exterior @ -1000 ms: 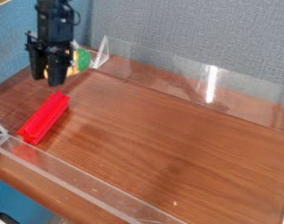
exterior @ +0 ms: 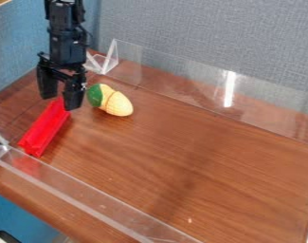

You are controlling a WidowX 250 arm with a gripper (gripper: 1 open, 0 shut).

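Observation:
My black gripper (exterior: 60,91) hangs at the left of the tray, open, its fingers above the far end of a red bar (exterior: 44,128) lying on the wooden floor. A yellow egg-shaped object with a green end (exterior: 112,102) lies on the floor just to the right of the gripper.
Clear plastic walls (exterior: 143,207) border the wooden floor (exterior: 207,152) at front and back. The middle and right of the floor are clear. A blue-grey backdrop stands behind.
My gripper has come down toward the red bar. The yellow and green object has moved from behind the gripper toward the front right.

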